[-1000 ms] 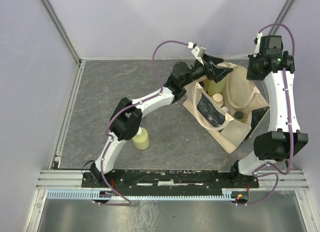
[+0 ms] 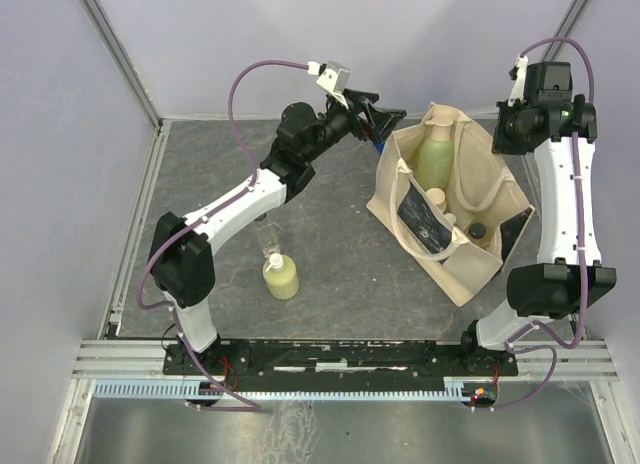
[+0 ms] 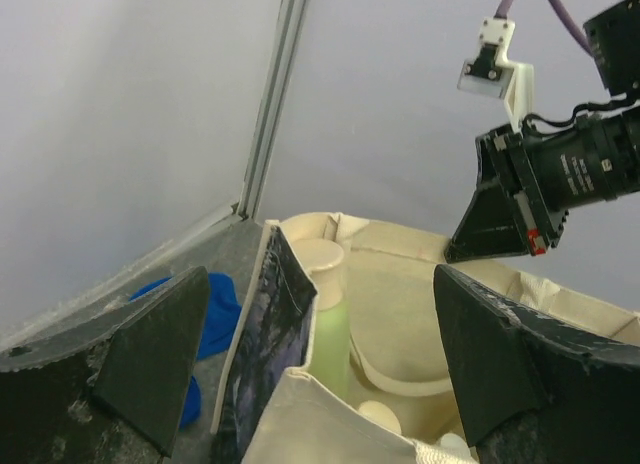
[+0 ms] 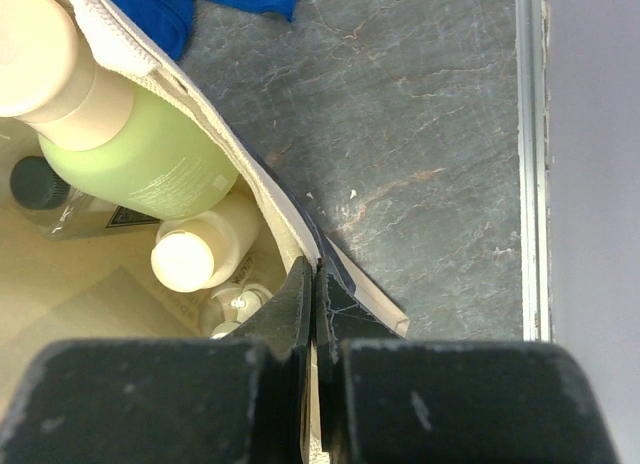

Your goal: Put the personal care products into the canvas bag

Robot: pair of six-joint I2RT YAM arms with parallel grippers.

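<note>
The canvas bag [image 2: 480, 259] stands open at right on the table. It holds a tall green bottle [image 2: 435, 159], smaller white-capped bottles and a dark-capped one. On the table at left are a yellow-green pump bottle [image 2: 281, 277] and a clear bottle [image 2: 267, 236], partly hidden by my left arm. My left gripper [image 2: 383, 122] hangs open and empty, just left of the bag's back corner. My right gripper is shut on the bag's rim, which runs in between its fingertips. A white-capped bottle [image 4: 190, 256] lies inside, close to those fingertips.
Blue cloth [image 3: 217, 314] lies on the table behind the bag's left side. Grey walls close in the back and both sides. The table's front middle [image 2: 350, 294] is clear, as is much of its left part.
My left gripper has moved left and slightly up, from over the green bottle to beside the bag. The green bottle in the bag now shows fully. The right arm has hardly moved.
</note>
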